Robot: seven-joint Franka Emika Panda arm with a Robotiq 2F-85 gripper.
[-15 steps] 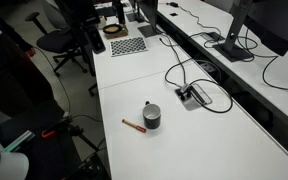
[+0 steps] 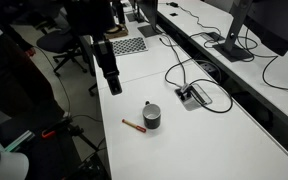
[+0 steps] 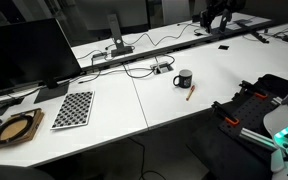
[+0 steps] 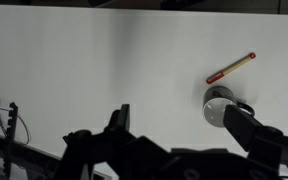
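A dark grey mug (image 2: pixel 152 119) stands upright on the white table (image 2: pixel 214 145). Beside it, apart by a small gap, lies a thin stick like a pen (image 2: pixel 134 126), orange-red in this view. From above, the wrist view shows the pen (image 4: pixel 231 68) with red ends and a pale middle, near the mug (image 4: pixel 215 112). My gripper is open and empty, its fingers spread wide. It hangs well above the table; the right finger overlaps the mug's handle side in the wrist view. In the second exterior view the gripper (image 3: pixel 216 20) is high at the upper right.
Black cables and a small metal box (image 2: pixel 192 96) lie behind the mug. A black-and-white checkered board (image 2: pixel 130 46), monitors and a monitor stand (image 2: pixel 228 46) occupy the table's far parts. Bare tabletop extends on both sides of the mug and pen.
My gripper has come toward the mug and pen. The mug and pen have stayed put.
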